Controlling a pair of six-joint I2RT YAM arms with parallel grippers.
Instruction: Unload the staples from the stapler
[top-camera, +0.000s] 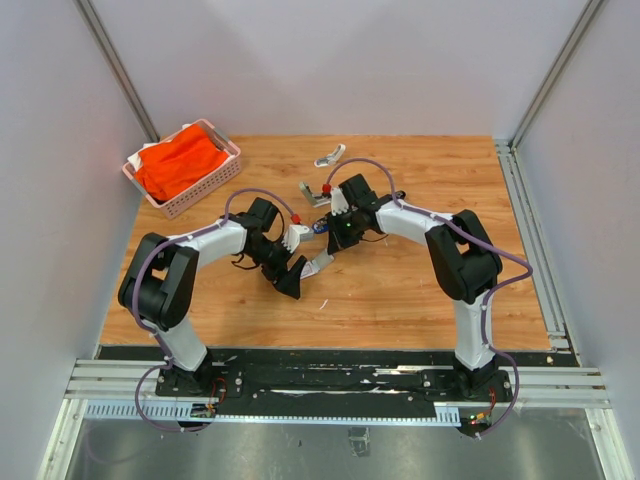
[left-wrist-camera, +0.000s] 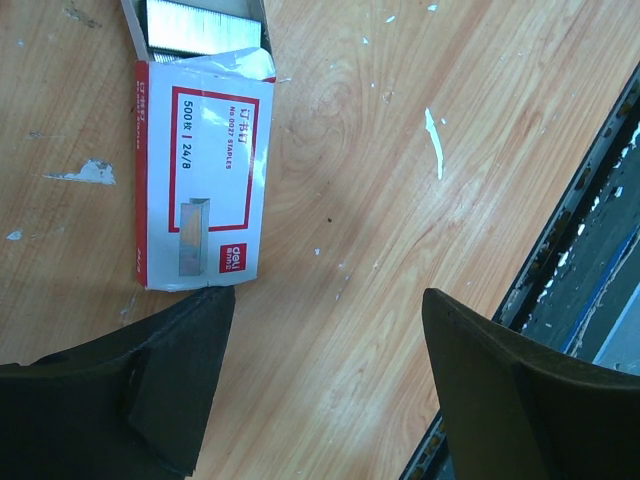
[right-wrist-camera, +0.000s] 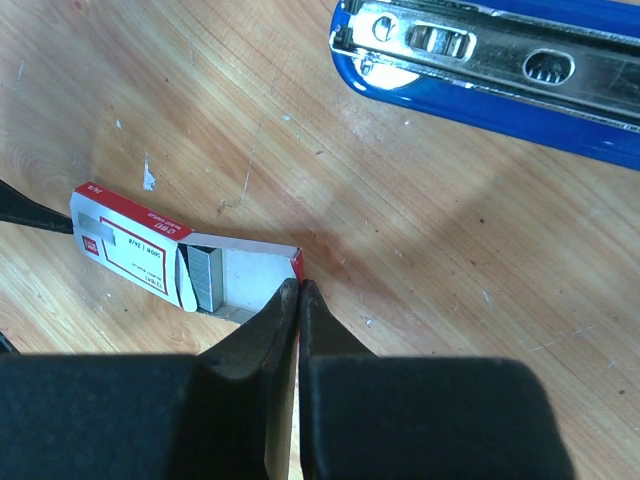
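Observation:
A white-and-red staple box lies on the table with its inner tray slid partly out, a strip of staples inside. My left gripper is part open over the table, one finger at the box's end, nothing seen held. My right gripper is shut, its tips at the far end of the tray; nothing clearly shows between them. A blue stapler with its metal underside showing lies beyond the box in the right wrist view.
A pink basket with orange cloth stands back left. Other stapler-like items lie behind the arms. The front and right of the table are mostly clear.

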